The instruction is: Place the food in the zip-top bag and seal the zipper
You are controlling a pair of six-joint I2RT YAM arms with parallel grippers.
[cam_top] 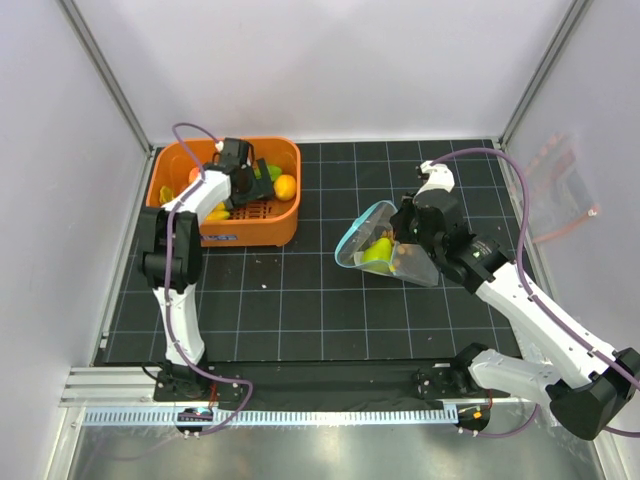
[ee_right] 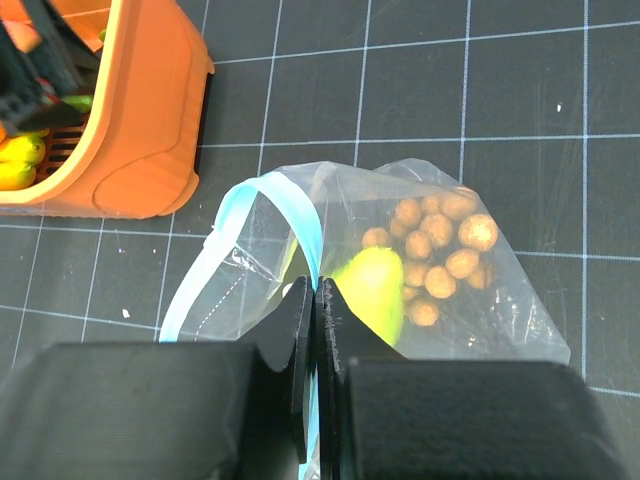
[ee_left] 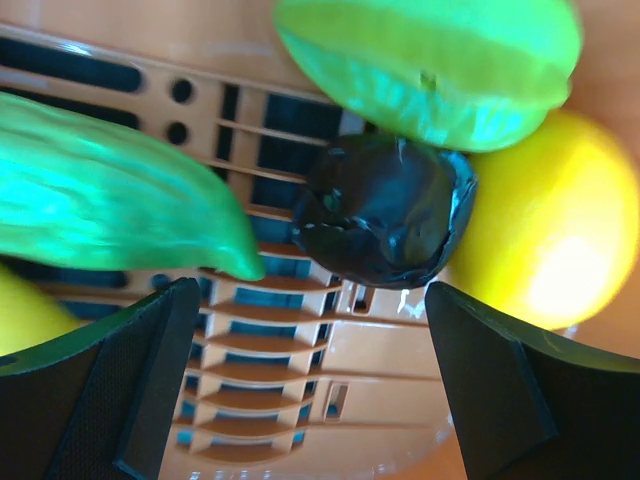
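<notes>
My left gripper stands open inside the orange basket [cam_top: 240,233], with nothing between its fingers. Ahead of its fingertips in the left wrist view lies a dark, blackish round item [ee_left: 385,210], a yellow fruit [ee_left: 550,220] touching it on the right. Green pieces lie above it and to the left. Across the mat, my right gripper is shut on the blue-edged rim of the clear zip bag [ee_right: 345,190], whose mouth gapes open toward the left. Inside the bag are a yellow-green pear-like fruit [ee_right: 372,292] and several brown balls [ee_right: 440,235].
The basket stands at the back left of the dark gridded mat [cam_top: 300,310]. Bare mat separates basket and bag. Pale walls [cam_top: 320,70] close off the back and sides.
</notes>
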